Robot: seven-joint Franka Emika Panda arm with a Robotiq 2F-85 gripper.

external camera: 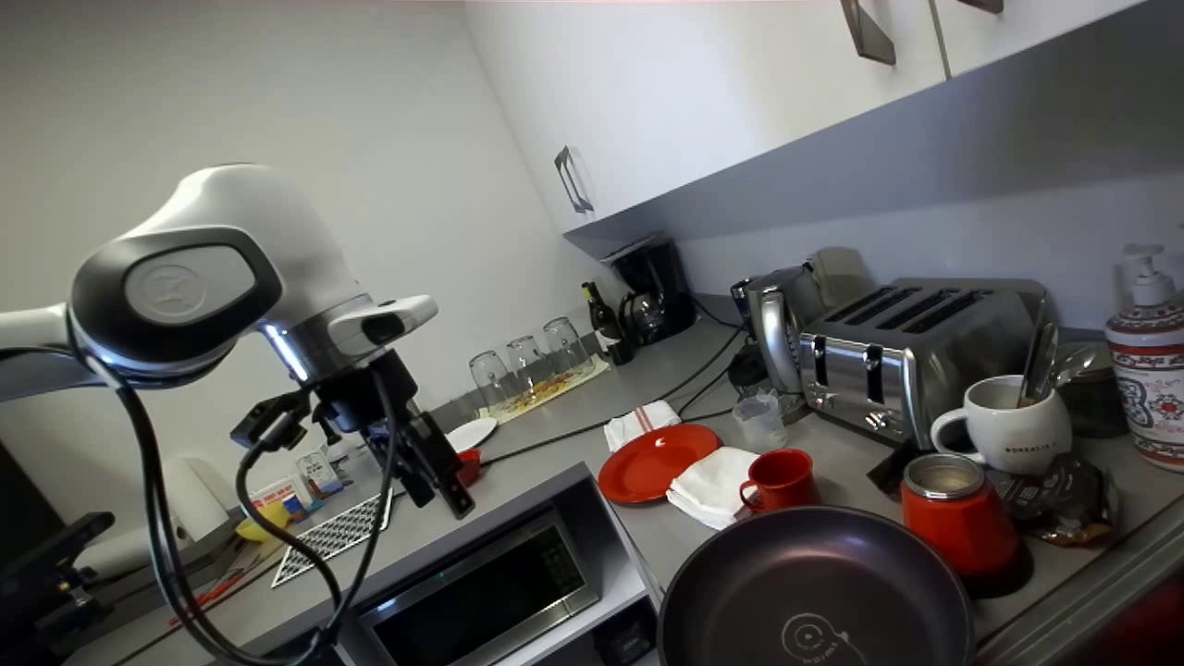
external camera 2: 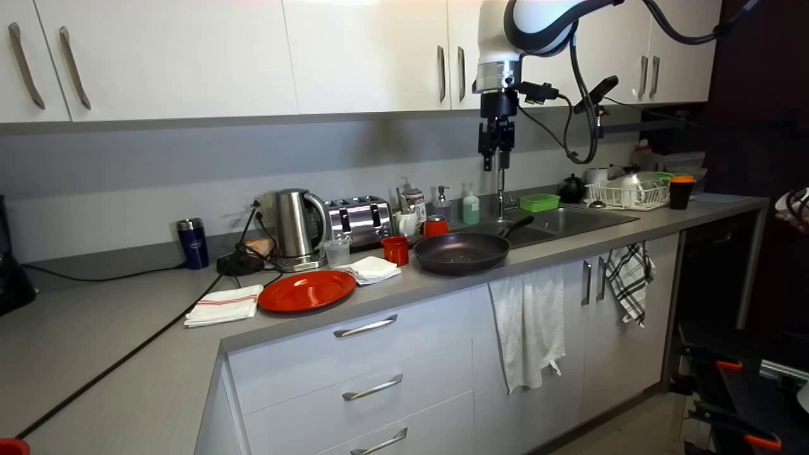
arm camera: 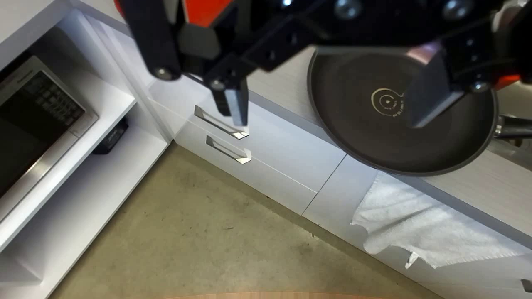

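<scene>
In the wrist view my gripper is open, its two fingers wide apart and nothing between them. Exterior view 1 has the gripper (external camera: 440, 499) pointing down, left of the red plate (external camera: 657, 464). A dark frying pan (arm camera: 359, 114) lies on the counter below, partly covered by the right finger in the wrist view. In exterior view 2 the gripper (external camera 2: 497, 163) hangs well above counter height. A red mug (external camera 2: 395, 250) stands beside the pan (external camera 2: 462, 254), and a folded white cloth (external camera 2: 370, 269) lies between mug and plate.
Behind the pan and plate stand a steel toaster (external camera: 921, 344), a kettle (external camera 2: 297, 227) and a red pot (external camera: 963, 516). Upper cabinets (external camera 2: 364, 53) overhang the counter. A microwave (external camera: 488, 594) sits in an open compartment below. Open floor (arm camera: 214, 239) shows beneath the gripper.
</scene>
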